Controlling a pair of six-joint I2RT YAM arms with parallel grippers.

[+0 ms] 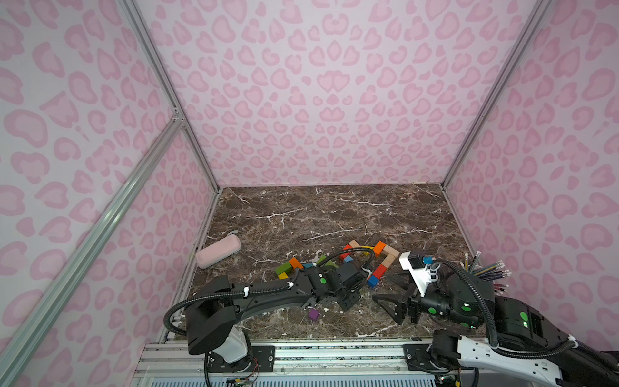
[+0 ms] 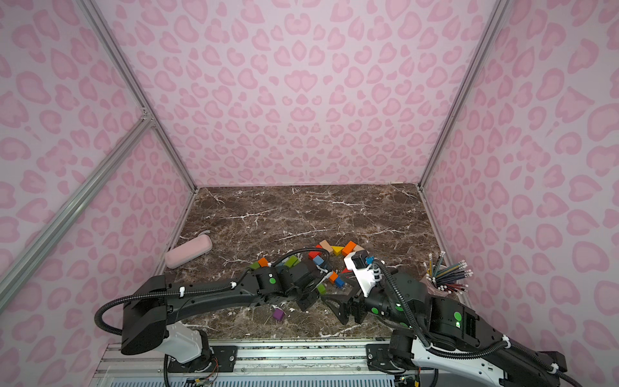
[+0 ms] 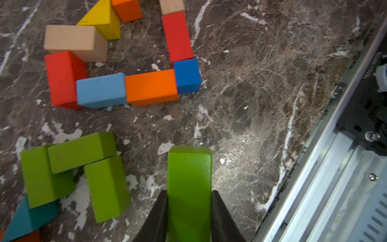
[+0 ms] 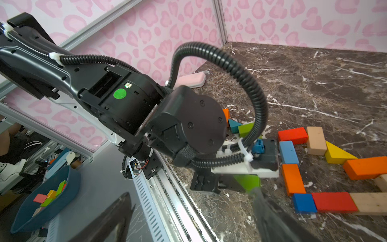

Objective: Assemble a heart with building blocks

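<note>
My left gripper is shut on a green block (image 3: 189, 177), which points out beyond its fingertips. In the left wrist view a heart outline lies above it: red block (image 3: 64, 78), light blue block (image 3: 101, 90), orange block (image 3: 151, 87), dark blue block (image 3: 187, 75), another red block (image 3: 177, 37), wood block (image 3: 74, 38) and yellow triangle (image 3: 102, 20). The orange and dark blue blocks meet at the heart's lower point. My right gripper stands open and empty, its blurred fingers wide apart, facing the left arm.
Several green blocks (image 3: 106, 187) and a teal triangle (image 3: 34, 215), set together as part of a second outline, lie left of the held block. A purple cube (image 1: 313, 314) sits near the front. A pink case (image 1: 219, 251) rests at far left, pens (image 2: 448, 274) at the right edge. The back of the table is clear.
</note>
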